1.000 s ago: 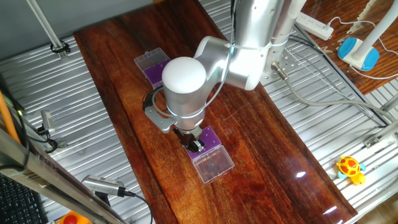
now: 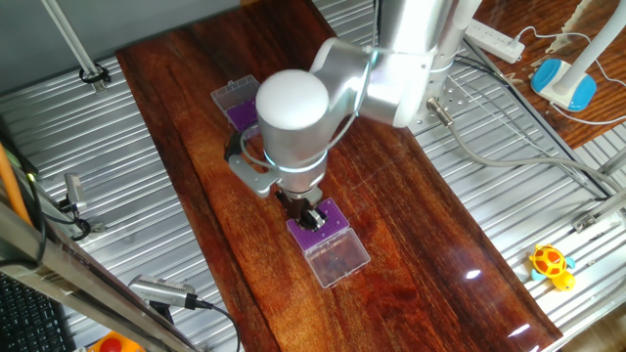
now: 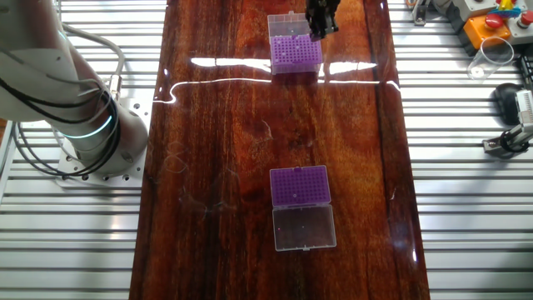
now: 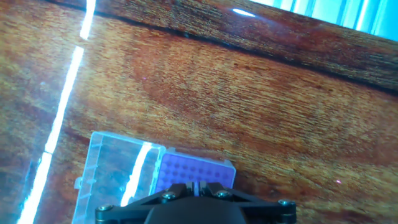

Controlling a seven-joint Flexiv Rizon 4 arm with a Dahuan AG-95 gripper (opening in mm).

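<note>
My gripper (image 2: 311, 217) hangs over the purple rack of an open clear box (image 2: 338, 260), pointing down. In the wrist view its dark fingers (image 4: 180, 189) come nearly together at the rack's lower edge, and no object shows clearly between them. The purple rack (image 4: 194, 171) has rows of small holes, and the box's clear lid (image 4: 112, 171) lies folded open beside it. Exterior view 2 has the gripper (image 3: 323, 32) at the top, by this rack's right side. Whether the fingertips touch the rack is hard to judge.
A second open box, also with a purple rack (image 3: 301, 185) and clear lid (image 3: 305, 228), lies farther along the wooden table (image 3: 216, 250). Bare wood separates the boxes. A toy turtle (image 2: 551, 262) and a clear cup (image 3: 491, 58) stand off the table board.
My gripper has shifted slightly right and upward in exterior view 1, still over the same purple rack. Both boxes have stayed in place.
</note>
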